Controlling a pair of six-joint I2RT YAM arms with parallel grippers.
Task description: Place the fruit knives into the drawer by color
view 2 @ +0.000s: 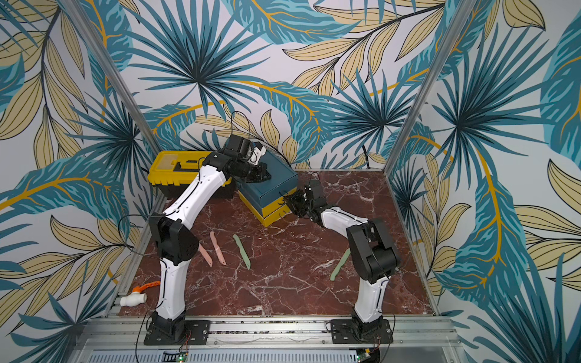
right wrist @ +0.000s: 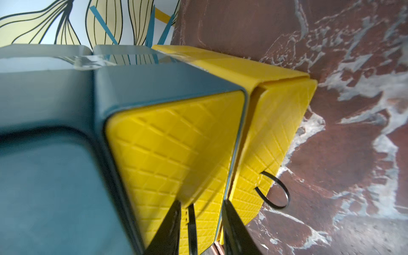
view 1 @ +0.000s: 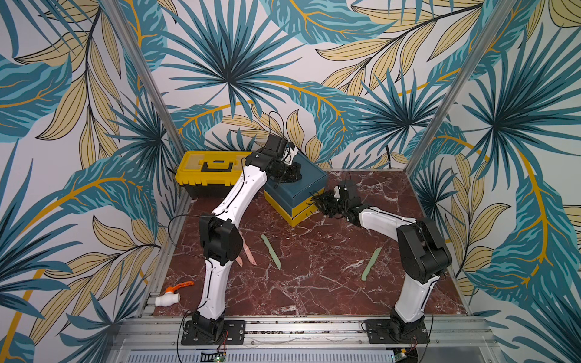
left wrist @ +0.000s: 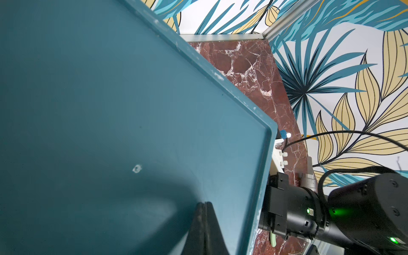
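The drawer box [view 1: 308, 175] has a blue top over yellow drawers. My left gripper is shut above the blue top, nothing showing between its fingers. At the front, my right gripper is open, with the black loop handle [right wrist: 192, 233] of the upper drawer [right wrist: 178, 153] between its fingers, apart from both. That drawer face sits flush in its blue frame; a narrow gap shows beside the lower drawer front [right wrist: 272, 140]. On the table lie two pink knives [view 2: 218, 248] and two green ones, one left of centre [view 1: 271, 251], one at right [view 1: 371, 264].
A yellow and black toolbox [view 1: 211, 169] stands at the back left, beside the drawer box. A white and orange object [view 1: 167, 299] lies at the front left. The front middle of the table is clear.
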